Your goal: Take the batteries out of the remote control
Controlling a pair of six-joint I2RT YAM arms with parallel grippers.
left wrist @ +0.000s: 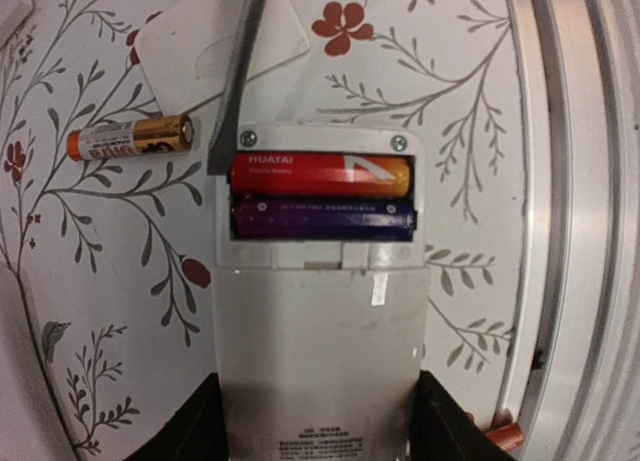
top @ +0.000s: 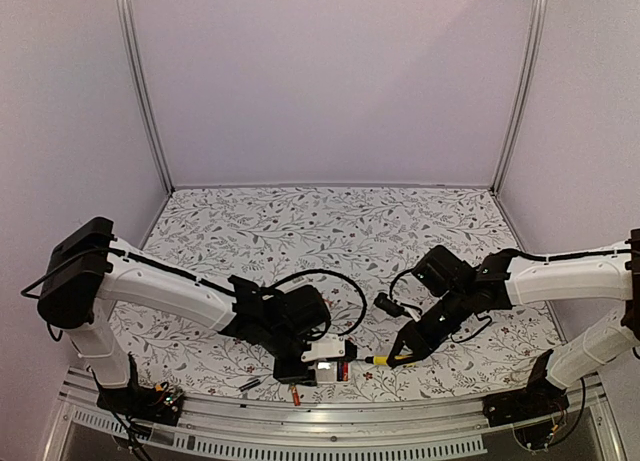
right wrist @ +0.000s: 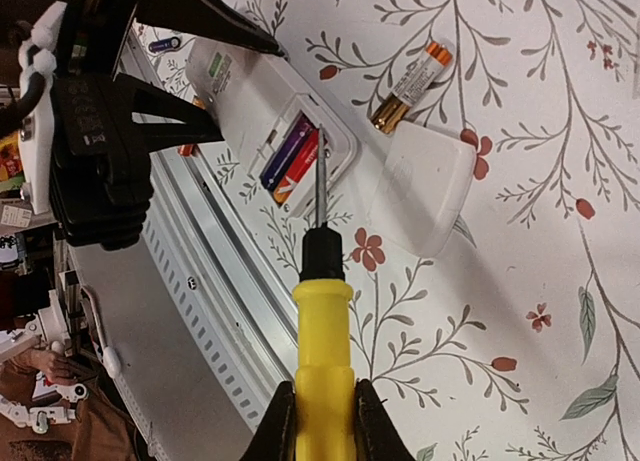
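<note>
My left gripper is shut on the white remote, whose open compartment holds a red battery and a purple battery. In the right wrist view my right gripper is shut on a yellow-handled screwdriver; its thin metal tip reaches the edge of the battery compartment. The detached cover lies beside the remote. An orange-and-silver battery lies loose near the cover.
Another orange battery and small dark items lie near the metal front rail. The back of the patterned table is clear.
</note>
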